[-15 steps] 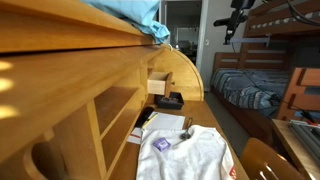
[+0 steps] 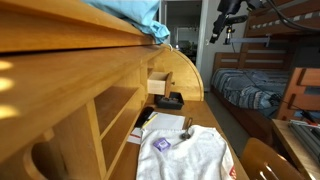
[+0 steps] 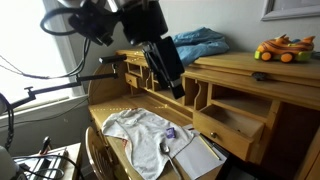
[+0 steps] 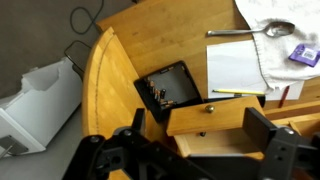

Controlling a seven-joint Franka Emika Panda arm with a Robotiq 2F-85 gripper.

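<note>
My gripper stands open above the desk, its dark fingers spread at the bottom of the wrist view with nothing held between them. In exterior view 1 the gripper (image 2: 220, 40) hangs high at the upper right, well clear of the desktop. Below it in the wrist view, a wooden drawer (image 4: 212, 116) is pulled out. Beside the drawer lies a black tray (image 4: 148, 77) with small items inside. A spoon (image 4: 250, 31) and a purple packet (image 4: 303, 55) rest on a white cloth (image 4: 272, 72).
White paper (image 4: 228, 66) with a yellow pencil (image 4: 236, 92) lies between tray and cloth. Wooden shelving (image 3: 235, 102) runs along the desk's back, with an orange toy car (image 3: 285, 48) and blue cloth (image 3: 188, 45) on top. A curved wooden side panel (image 4: 100, 85) bounds the desk.
In exterior view 1 the arm and gripper have shifted left over the last second. The things on the desk and the open drawer look unchanged.
</note>
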